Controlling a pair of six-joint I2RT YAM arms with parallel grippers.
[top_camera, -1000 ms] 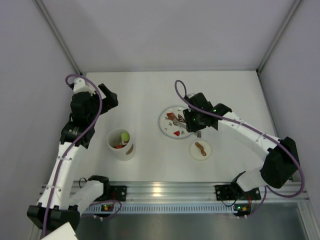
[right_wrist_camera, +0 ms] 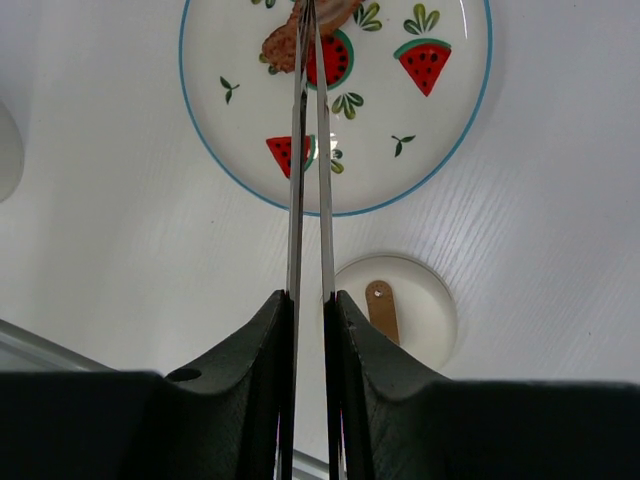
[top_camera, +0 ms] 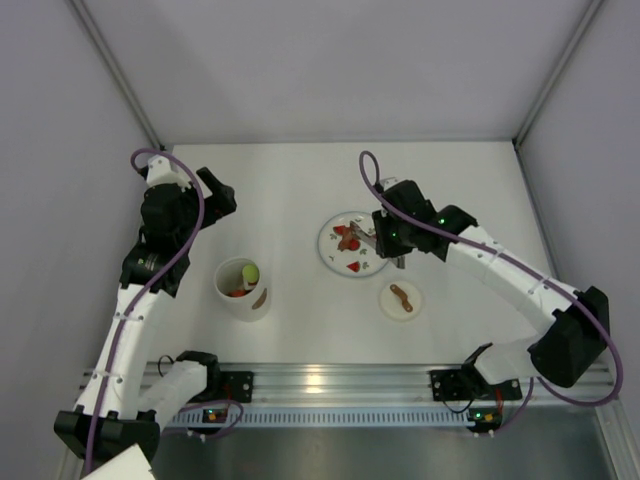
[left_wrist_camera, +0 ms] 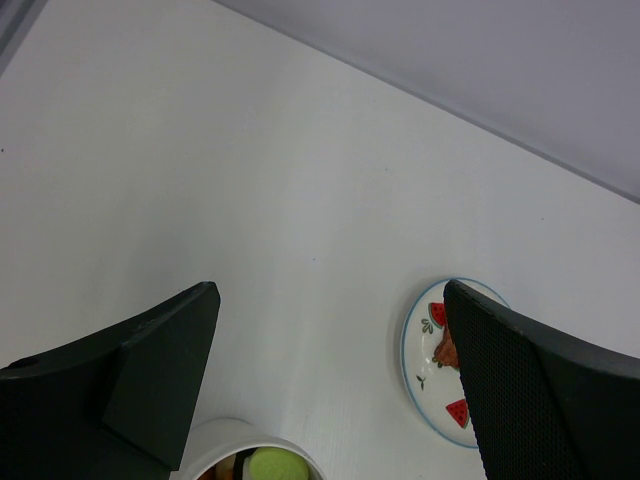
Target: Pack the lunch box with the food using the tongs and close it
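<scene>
My right gripper is shut on metal tongs (right_wrist_camera: 325, 190), their two arms pressed close together. The tong tips reach a brown piece of food (right_wrist_camera: 282, 48), which is over a white plate (right_wrist_camera: 215, 130) with a blue rim and watermelon prints. Whether the food is clear of the plate cannot be told. A white round lunch box (top_camera: 228, 296) stands on the left side of the table, its top uncovered, with green and reddish food (top_camera: 250, 273) inside. Beyond the box hangs my left gripper, open, with nothing between its wide black fingers.
A round white lid (top_camera: 391, 311) with a brown handle (top_camera: 402, 297) lies in front of the plate. Bare table (top_camera: 290, 180) spreads across the back and between box and plate. Metal rails (top_camera: 340, 380) run along the front edge.
My right arm has shifted slightly to the right, its elbow swinging outward. The brown food appears a little nearer the plate's middle by the tong tips. The left arm and box are unchanged.
</scene>
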